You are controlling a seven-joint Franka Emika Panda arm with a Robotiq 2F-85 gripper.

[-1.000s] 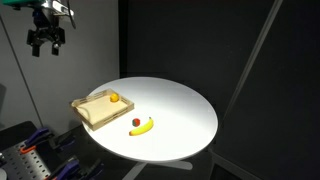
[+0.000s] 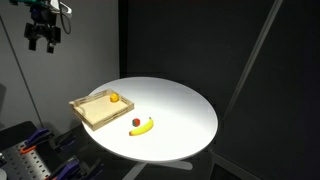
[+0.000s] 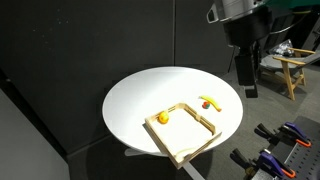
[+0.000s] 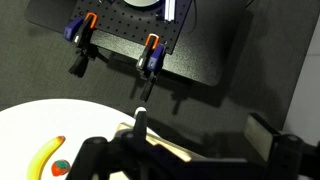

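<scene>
My gripper (image 2: 41, 45) is raised high at the left, well away from the round white table (image 2: 185, 100). Its two dark fingers stand wide apart in the wrist view, with nothing between them. On the table, a shallow light-wood tray (image 2: 112, 118) holds an orange (image 2: 114, 97) near its back corner. A yellow banana (image 2: 143, 127) and a small red strawberry (image 4: 60, 167) lie close together on the bare tabletop, outside the tray. Only a corner of the tray shows in the wrist view, partly hidden behind a finger.
Below the gripper is a dark perforated base plate (image 4: 130, 22) with several clamps, including one with an orange-edged grip (image 4: 152, 55). A wooden chair (image 3: 292, 68) stands behind at the right. Much of the table's far side is clear.
The gripper has shifted slightly to the left and up in exterior view 1. The tray, orange, banana and strawberry have stayed where they were.
</scene>
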